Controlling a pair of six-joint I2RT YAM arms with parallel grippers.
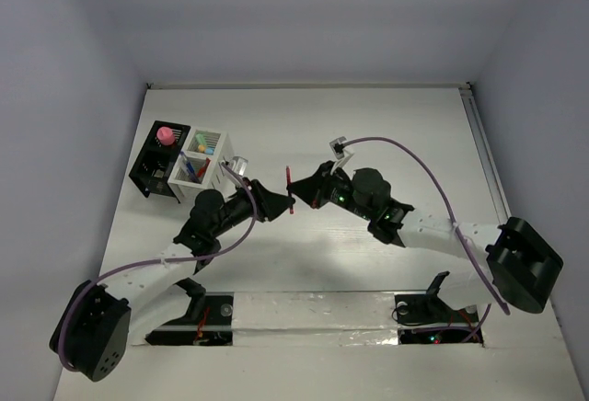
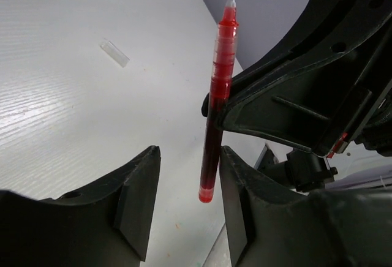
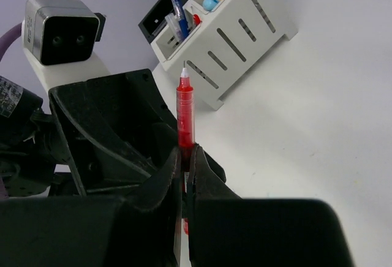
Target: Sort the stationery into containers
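Note:
A red pen (image 1: 289, 180) is held upright in the air over the middle of the table, tip up. My right gripper is shut on it around the middle. From the left, my left gripper comes up to the pen, its fingers open. In the left wrist view, the pen's lower end (image 2: 206, 194) shows between those fingers, close to the right-hand one; whether they touch cannot be told. A white organizer (image 1: 221, 154) at the left holds a blue pen (image 1: 188, 166), a red item and some small coloured pieces.
A black bin (image 1: 144, 167) with a pink object (image 1: 166, 135) stands left of the white organizer. One small pale, clear piece (image 2: 114, 53) lies on the table in the left wrist view. The table's right part is clear.

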